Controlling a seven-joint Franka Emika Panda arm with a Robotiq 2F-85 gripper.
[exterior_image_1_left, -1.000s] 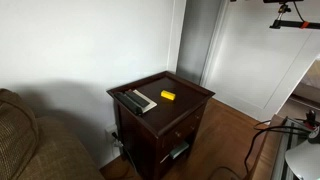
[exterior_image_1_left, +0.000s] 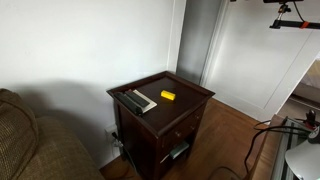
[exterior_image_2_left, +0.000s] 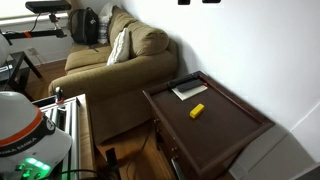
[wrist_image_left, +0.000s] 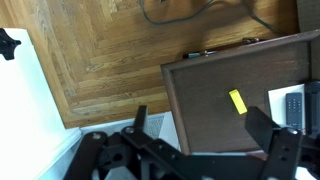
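A yellow block (exterior_image_1_left: 168, 95) lies on the top of a dark brown nightstand (exterior_image_1_left: 185, 84). It also shows as a small yellow bar (wrist_image_left: 238, 101) in the wrist view and as a yellow piece (exterior_image_2_left: 197, 110) in exterior view 2. Beside it, a black device (exterior_image_1_left: 130, 101) and a pale flat item (exterior_image_1_left: 145, 101) rest on the same top. From the wrist camera I look down on all of this from well above. My gripper is open, its dark fingers wide apart and nothing held between them.
Wooden floor (wrist_image_left: 110, 60) surrounds the nightstand, with loose black cables (wrist_image_left: 205, 8) on it. A white wall (exterior_image_1_left: 90, 45) stands behind. The brown sofa (exterior_image_2_left: 145, 50) is to one side. Drawers (exterior_image_1_left: 180, 132) form the nightstand's front, and its top has a raised rim.
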